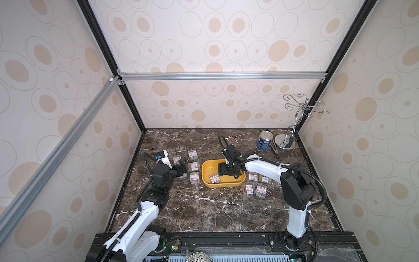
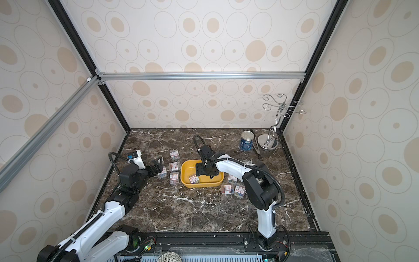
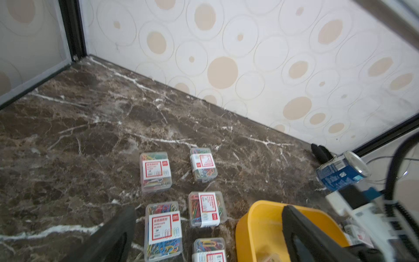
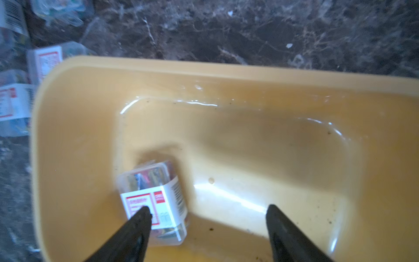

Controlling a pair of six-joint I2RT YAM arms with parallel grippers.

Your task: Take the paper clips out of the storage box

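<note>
A yellow storage box (image 1: 223,183) stands mid-table with one clear case of paper clips (image 4: 152,205) inside, at its left end. My right gripper is over the box, its fingers apart with nothing between them, the case beside the left finger. My left gripper (image 1: 179,168) is raised above the left-hand cases, open and empty. Several paper-clip cases (image 3: 163,231) lie on the table left of the box; several others (image 1: 261,191) lie to its right.
A blue can (image 1: 264,142), a dark tool beside it and a chrome stand (image 1: 285,143) are at the back right. The front middle and back left of the table are clear.
</note>
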